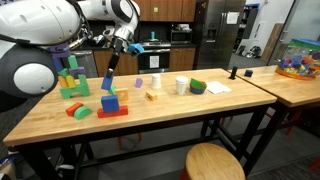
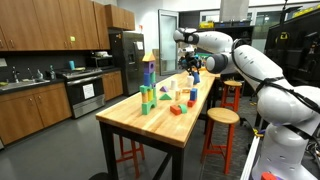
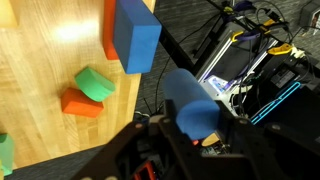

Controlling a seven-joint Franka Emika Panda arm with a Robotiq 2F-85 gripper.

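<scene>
My gripper [image 1: 108, 72] is shut on a blue cylinder [image 1: 106, 83], held above the left part of the wooden table. Pointing toward the wrist camera is the rounded end of this blue cylinder [image 3: 190, 100]; the dark fingers are on either side of it. Below the held piece, a blue block [image 1: 110, 103] rests on a long red block [image 1: 112, 113]. The same blue block [image 3: 138, 36] appears near the top of the wrist view, apart from the cylinder.
A tower of coloured blocks [image 2: 148, 85] stands at the table's left end. Near the front edge lie a green piece [image 3: 94, 84] and a red piece [image 3: 80, 102]. White cups [image 1: 181, 85] and a green bowl [image 1: 197, 86] stand farther right. The table's right part is mostly clear.
</scene>
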